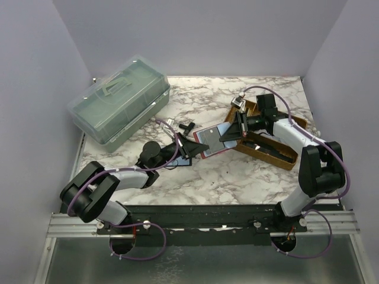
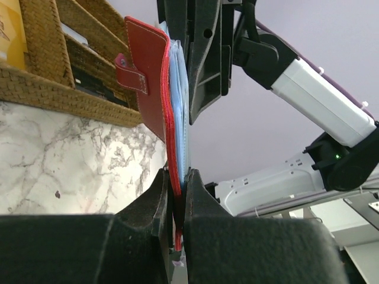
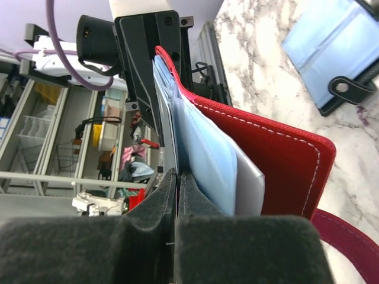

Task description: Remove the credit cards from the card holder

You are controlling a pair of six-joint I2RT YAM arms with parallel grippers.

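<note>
The card holder [image 1: 213, 139], red outside with pale blue sleeves and a grey card inside, hangs between both grippers above the table's middle. My left gripper [image 1: 200, 148] is shut on one end of it. My right gripper [image 1: 235, 131] is shut at the other end; in the right wrist view its fingers lie against the pale sleeves [image 3: 210, 160], and I cannot make out whether anything is between them. A similar blue sleeved item [image 3: 323, 47] lies on the marble table, partly under the left arm in the top view.
A wicker organiser [image 1: 266, 157] with dark items stands at the right, behind the right arm. A large translucent green case [image 1: 115, 100] sits at the back left. A small black object [image 1: 187, 128] lies near the middle. The front centre of the table is clear.
</note>
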